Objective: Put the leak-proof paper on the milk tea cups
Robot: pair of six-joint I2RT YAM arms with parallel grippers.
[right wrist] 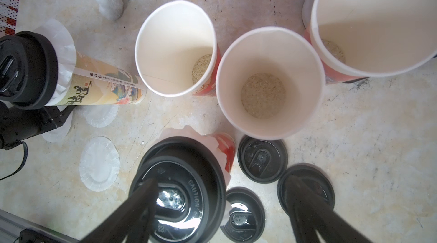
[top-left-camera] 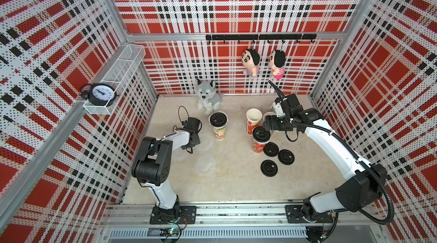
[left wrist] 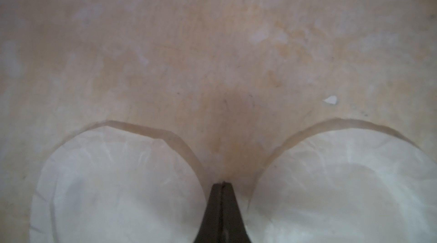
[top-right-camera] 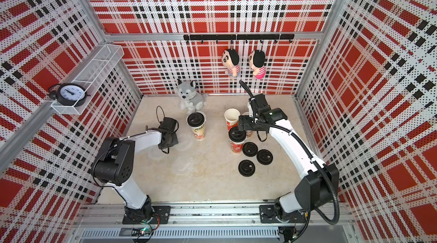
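Note:
Round translucent papers (left wrist: 113, 188) lie flat on the table, my left gripper low between them, shut with nothing visible between its fingers. One more paper (right wrist: 99, 163) shows in the right wrist view. My right gripper hangs part open over a lidded red cup (right wrist: 182, 170), which has paper under its lid; nothing is clearly held. Behind it stand open cups (right wrist: 268, 92) with grainy contents. A tan cup (right wrist: 95, 83) at centre left wears paper and a black lid.
Several loose black lids (top-left-camera: 268, 167) lie front right. A grey plush dog (top-left-camera: 207, 95) sits at the back. A clock (top-left-camera: 102, 93) rests in the left wall basket (top-left-camera: 127, 61). The front middle of the table (top-left-camera: 227, 179) is clear.

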